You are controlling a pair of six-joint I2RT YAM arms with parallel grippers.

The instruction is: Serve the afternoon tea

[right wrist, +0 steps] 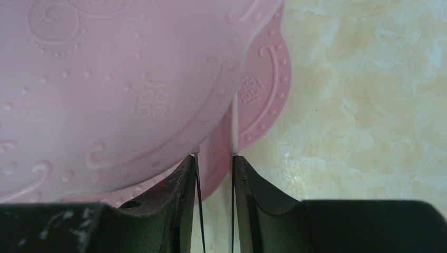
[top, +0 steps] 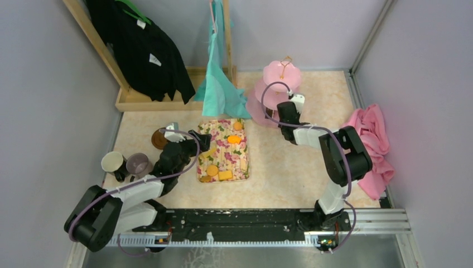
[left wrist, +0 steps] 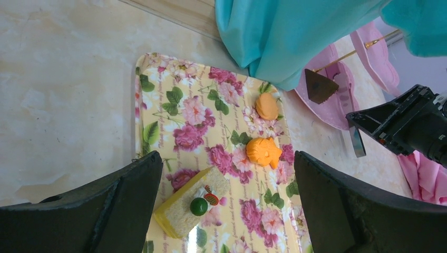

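A pink tiered stand stands at back right, a brown piece on a lower tier. My right gripper is at the stand, fingers close together under a plate's rim; what is between them is hard to tell. My left gripper is open over the floral tray, which holds orange pastries and a yellow cake with decorations in the left wrist view.
Two cups and a brown disc lie left. Cyan cloth hangs beside the stand; pink cloth lies right. The table front right of the tray is clear.
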